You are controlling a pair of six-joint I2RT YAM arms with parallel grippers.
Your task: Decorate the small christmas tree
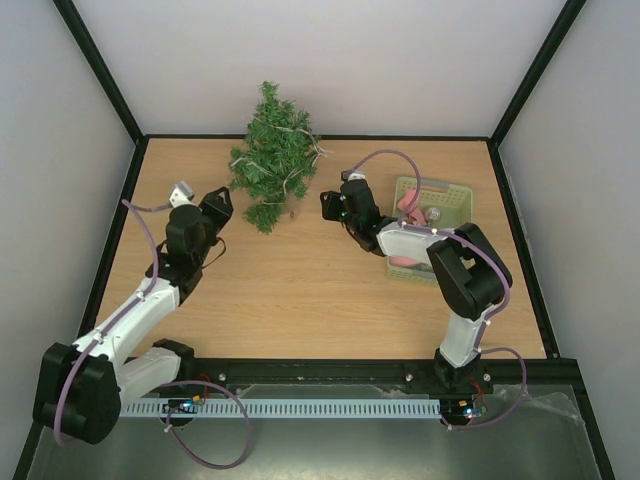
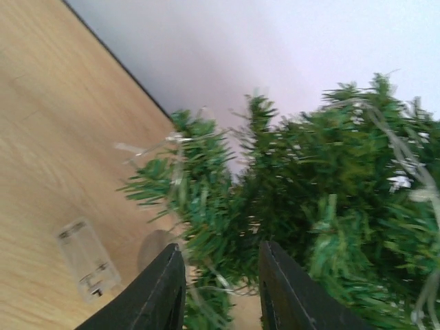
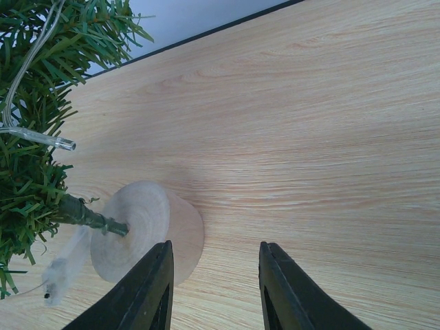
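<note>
The small green Christmas tree (image 1: 270, 155), strung with clear wire lights, stands at the back of the table. My left gripper points at its branches (image 2: 344, 199), fingers apart with nothing clearly held. My right gripper is right of the tree in the top view, fingers apart and empty. In the right wrist view the tree's round wooden base (image 3: 137, 213) shows beyond the fingers, with a clear plastic piece (image 3: 63, 271) beside it.
A green basket (image 1: 450, 205) holds pink items (image 1: 408, 200) and a small round silvery object (image 1: 432, 213), partly hidden under the right arm. The middle and front of the wooden table (image 1: 290, 300) are clear.
</note>
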